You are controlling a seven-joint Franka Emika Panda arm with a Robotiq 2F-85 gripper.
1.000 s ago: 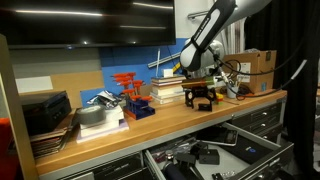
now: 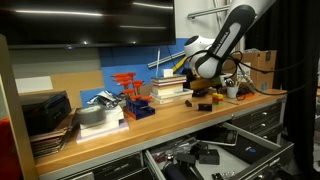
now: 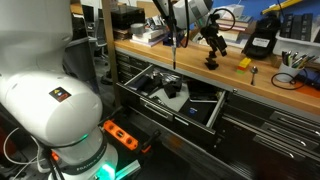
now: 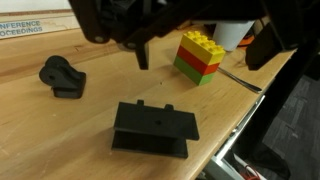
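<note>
My gripper stands open above the wooden worktop, its dark fingers blurred along the top of the wrist view. Nothing shows held between them. Below and forward of it lies a black angular block [image 4: 155, 130] with two small tabs. A smaller black piece with a rounded end [image 4: 62, 77] rests to its left. Toward the upper right sits a stack of yellow, red and green toy bricks [image 4: 200, 57], seen beyond the gap between the fingers. In exterior view 1 the gripper [image 2: 201, 86] hangs over the right part of the worktop, apart from its surface.
An open drawer [image 3: 160, 98] with several dark items juts out below the worktop. Stacked books [image 2: 168, 88] and red racks [image 2: 130, 84] stand along the back. A white cup [image 4: 232, 34] is behind the bricks. Bare wood [image 2: 150, 126] lies left of the gripper.
In exterior view 1 the arm has risen from close to the worktop and shifted right. The black pieces below it now show more clearly. The drawer looks unchanged.
</note>
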